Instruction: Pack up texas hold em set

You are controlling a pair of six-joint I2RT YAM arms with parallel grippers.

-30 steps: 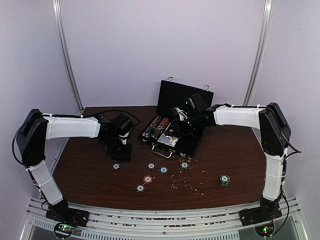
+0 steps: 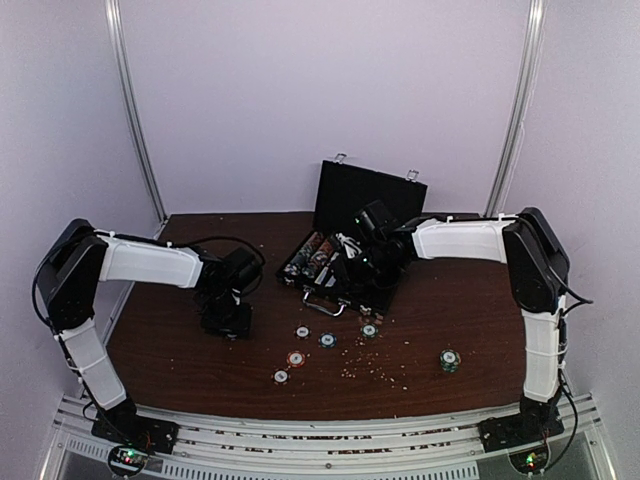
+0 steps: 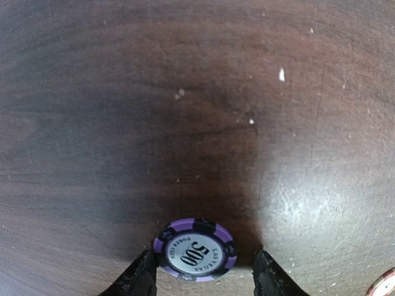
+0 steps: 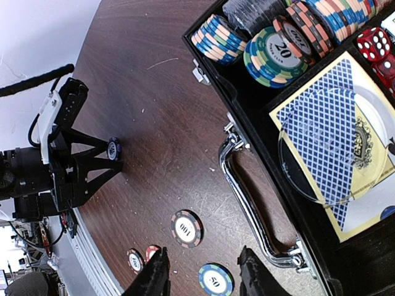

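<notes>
Between the parted fingertips of my open left gripper lies a purple and black 500 chip [image 3: 195, 250], flat on the table. The right wrist view shows this left gripper around the chip's place. My right gripper stands open and empty above the front of the open case [image 2: 368, 195]. Inside the case are rows of chips [image 4: 276, 55], a blue-backed card deck [image 4: 327, 135] and red dice [image 4: 373, 44]. Loose on the table are a 100 chip [image 4: 186, 229], a blue 50 chip [image 4: 215, 279] and a red chip [image 2: 296, 359].
A metal handle [image 4: 250, 203] juts from the case front. Far right on the table is a small stack of green chips [image 2: 450, 360]. Pale crumbs [image 2: 372, 365] are scattered at the middle front. The table's left front is mostly clear.
My left gripper has come down and slightly left over the chip, covering it from above. The right arm has shifted left and forward over the case, now hiding the cards in the top view.
</notes>
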